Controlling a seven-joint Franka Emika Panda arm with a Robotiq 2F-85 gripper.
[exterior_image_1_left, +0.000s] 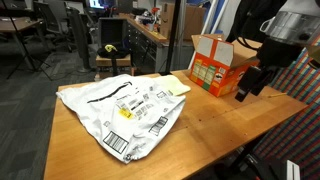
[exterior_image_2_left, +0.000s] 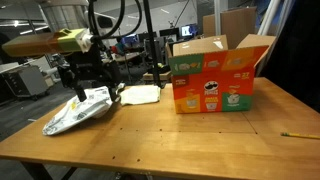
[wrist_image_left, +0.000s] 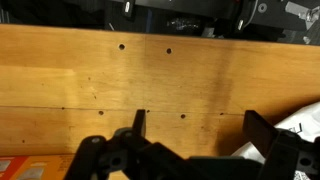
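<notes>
My gripper (exterior_image_1_left: 256, 88) hangs above the wooden table, its two fingers spread apart. In the wrist view the gripper has only bare wood between its fingers. A crumpled white plastic bag (exterior_image_1_left: 150, 108) with black print and a yellow label lies on the table, apart from the gripper. Part of that bag (wrist_image_left: 300, 125) shows at the right edge of the wrist view. In exterior view 2 the arm partly covers the bag (exterior_image_2_left: 75, 112), and the gripper (exterior_image_2_left: 95, 88) is in front of it.
An open-topped orange and green cardboard box (exterior_image_2_left: 213, 82) stands on the table. A pale yellow cloth or paper (exterior_image_1_left: 175, 85) lies beside the bag. A thin yellow pencil-like stick (exterior_image_2_left: 298, 135) rests at the far right. Bare tabletop (exterior_image_2_left: 190, 145) lies in front of the box.
</notes>
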